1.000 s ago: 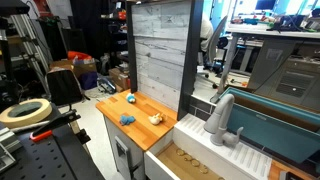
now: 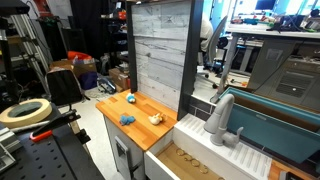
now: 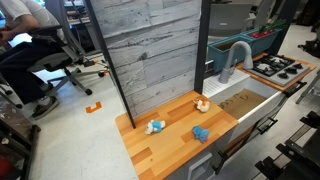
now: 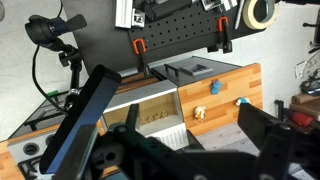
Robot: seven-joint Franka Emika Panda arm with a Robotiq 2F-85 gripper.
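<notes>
In the wrist view my gripper stands open, its dark fingers apart at the lower part of the picture. Nothing shows between them but the scene far below. A wooden counter (image 3: 165, 145) carries a blue toy (image 3: 200, 133), a blue and white toy (image 3: 155, 127) and an orange and white toy (image 3: 202, 105). A white basin (image 2: 157, 168) adjoins the counter, with a grey faucet (image 2: 217, 115) behind it. The gripper cannot be made out clearly in either exterior view.
A grey plank panel (image 2: 160, 52) rises behind the counter. A teal bin (image 2: 262, 125) stands beyond the faucet, and a stove (image 3: 280, 68) lies past the basin. A tape roll (image 2: 14, 119) rests on the dark near table (image 2: 65, 150). Bare wood separates the toys.
</notes>
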